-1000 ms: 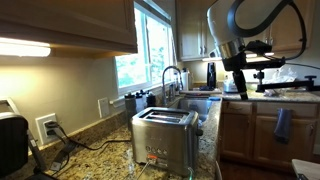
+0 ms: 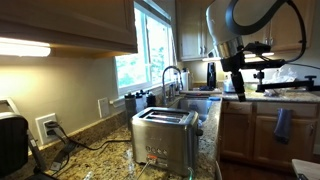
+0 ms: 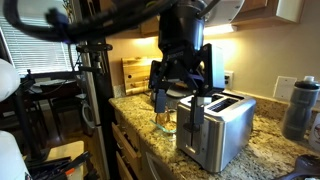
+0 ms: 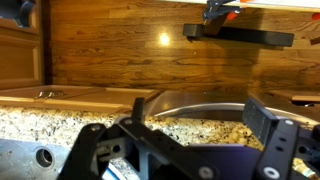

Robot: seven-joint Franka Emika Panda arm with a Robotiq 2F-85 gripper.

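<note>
The gripper point(image 2: 241, 90) hangs in the air, off the counter edge and to the right of the toaster point(image 2: 165, 139) in the first exterior view. In the second exterior view its dark fingers overlap the steel toaster point(image 3: 228, 128) from the camera's side. Looking down in the wrist view, the gripper stands open, its two fingers wide apart. Nothing sits between them; below are wooden floor and the speckled counter edge. I cannot make out the toaster clearly in the wrist view.
A granite counter point(image 2: 100, 158) carries the toaster, with a sink point(image 2: 192, 103) and faucet point(image 2: 173, 72) farther along. Behind the toaster stands a dark bottle point(image 3: 300, 108). Cabinets point(image 2: 75, 20) overhang the counter. Open floor point(image 4: 120, 60) lies beside it.
</note>
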